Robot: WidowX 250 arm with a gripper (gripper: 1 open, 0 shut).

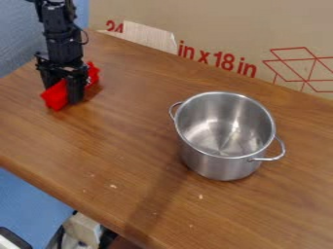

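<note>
A black gripper [68,80] reaches down at the upper left of the table, over a red object [55,97] lying on the wood. Red shows on both sides of its fingers. Whether they are closed on it I cannot tell. A steel pot [224,136] with two side handles stands upright at the right, well apart from the gripper.
The wooden table [156,195] is clear between the red object and the pot. Cardboard with red print [260,44] borders the back. The table's left edge drops to a blue surface [26,199].
</note>
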